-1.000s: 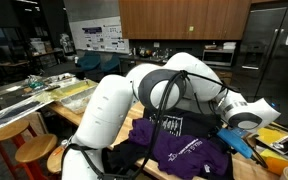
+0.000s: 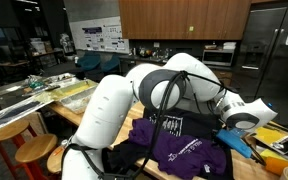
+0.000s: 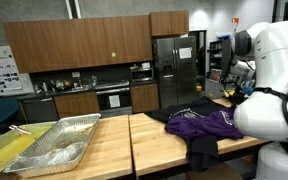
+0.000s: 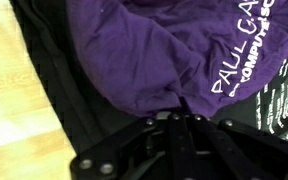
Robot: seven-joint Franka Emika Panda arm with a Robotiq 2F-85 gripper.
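A crumpled purple shirt (image 4: 164,60) with white lettering fills much of the wrist view. At the bottom of that view my gripper is shut, its tips against or just over the shirt's near edge. Whether a fold of cloth is pinched between the fingers is hidden. Beneath the shirt lies black cloth (image 4: 49,70), with white print on its right part. From outside, the purple shirt (image 2: 189,158) spreads over the table's near right area and the black cloth (image 2: 189,124) lies behind it. In exterior view 2 the shirt (image 3: 199,126) sits at the table's right.
The wooden tabletop (image 3: 164,148) is bare left of the cloths. A large foil tray (image 3: 59,140) stands at far left. Stools (image 2: 36,148) line the table's left side in exterior view 1. Yellowish items (image 2: 276,162) lie right of the gripper.
My wrist has shifted only slightly. The purple shirt and black cloth lie essentially as before.
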